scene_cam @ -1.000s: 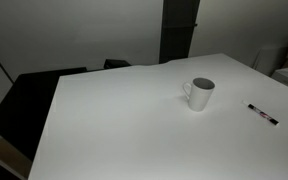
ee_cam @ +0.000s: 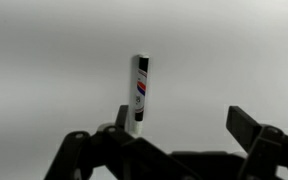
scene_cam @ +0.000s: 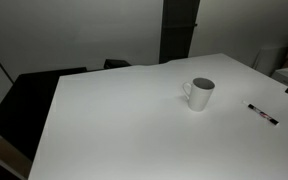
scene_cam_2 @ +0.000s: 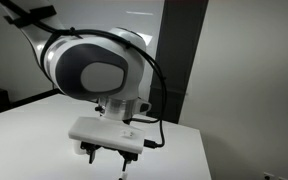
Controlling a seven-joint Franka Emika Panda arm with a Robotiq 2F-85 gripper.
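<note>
A white mug (scene_cam: pixel 199 95) stands upright on the white table, its handle toward the left in exterior view 1. To its right lies a marker (scene_cam: pixel 262 114), white with a black end and a coloured label. The wrist view shows the marker (ee_cam: pixel 141 90) lengthwise, nearer the left finger than the right. My gripper is open above the table, its fingers wide apart with nothing held. In exterior view 2 the gripper (scene_cam_2: pixel 109 160) points downward, and its body hides much of the tabletop. A dark tip at the right edge of exterior view 1 seems part of it.
Most of the white table (scene_cam: pixel 114 120) is bare, especially left of the mug. A black surface (scene_cam: pixel 29 105) adjoins its left side. A cable (scene_cam_2: pixel 162 90) loops beside the arm.
At the right edge of exterior view 1, the dark tip has come lower and further into view. Mug and marker lie where they were.
</note>
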